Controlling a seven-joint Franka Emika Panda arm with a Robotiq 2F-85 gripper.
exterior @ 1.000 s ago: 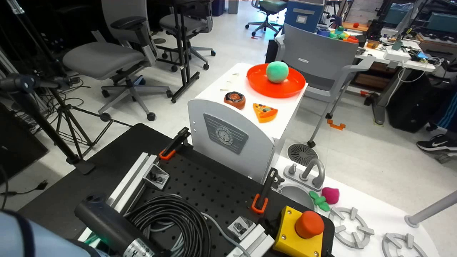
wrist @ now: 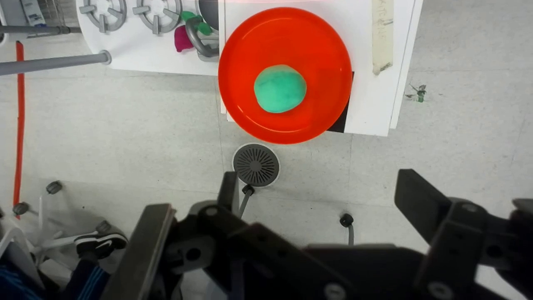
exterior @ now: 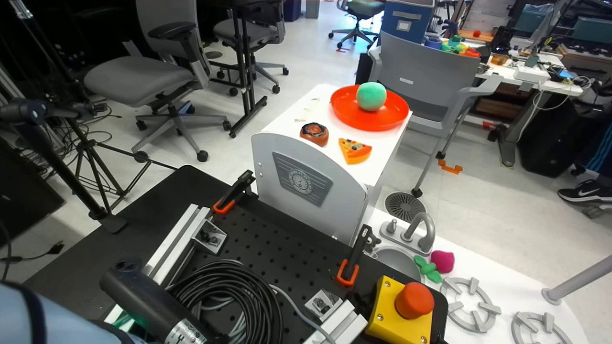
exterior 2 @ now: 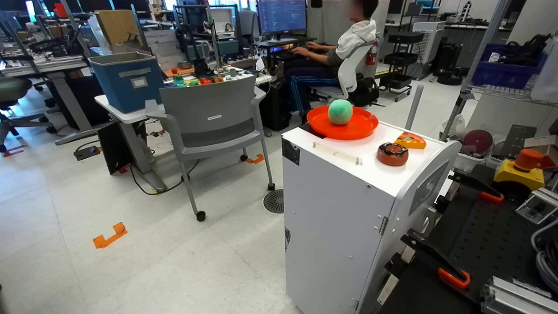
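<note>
My gripper stands open in the wrist view, its two dark fingers wide apart with only floor visible between them. Ahead of it, toward the top of that view, a green ball (wrist: pixel 280 89) rests in a red-orange plate (wrist: pixel 327 60). The plate lies on the white top of a cabinet (exterior 2: pixel 329 201). On the same top, nearer the grey panel, are a brown donut-like toy (exterior: pixel 314 134) and a toy pizza slice (exterior: pixel 354 150); neither shows in the wrist view. The gripper's fingers do not appear in either exterior view.
A small sink (exterior: pixel 396 259) with a faucet, a magenta toy with green leaves (exterior: pixel 442 261) and grey burner rings (exterior: pixel 470 305) lie beside the cabinet. Clamps and a yellow box with a red button (exterior: pixel 401 312) edge the black table. A grey chair (exterior 2: pixel 214 120) stands behind.
</note>
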